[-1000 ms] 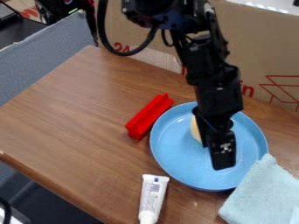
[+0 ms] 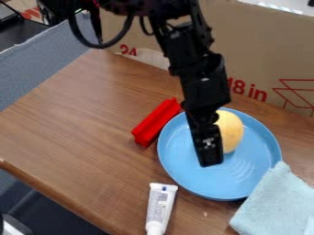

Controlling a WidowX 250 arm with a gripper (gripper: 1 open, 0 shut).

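Note:
The black arm hangs down from the top centre, its gripper (image 2: 207, 147) low over the left middle of the blue plate (image 2: 245, 173). A round, pale orange-yellow object (image 2: 229, 127) sits on the plate just right of and behind the gripper, partly hidden by it. I cannot make out the gap between the fingers clearly, but the gripper appears beside the object rather than around it. A red oblong object (image 2: 157, 120) lies left of the plate, and a white tube (image 2: 161, 207) lies below it.
A pale blue cloth (image 2: 274, 207) lies at the lower right, against the plate. A cardboard panel (image 2: 270, 50) stands behind. The left part of the wooden table (image 2: 73, 128) is clear, ending at an edge with dark floor beyond.
The gripper has moved left and up from over the plate's middle, uncovering more of the yellow object. The plate, red object, tube and cloth look unmoved.

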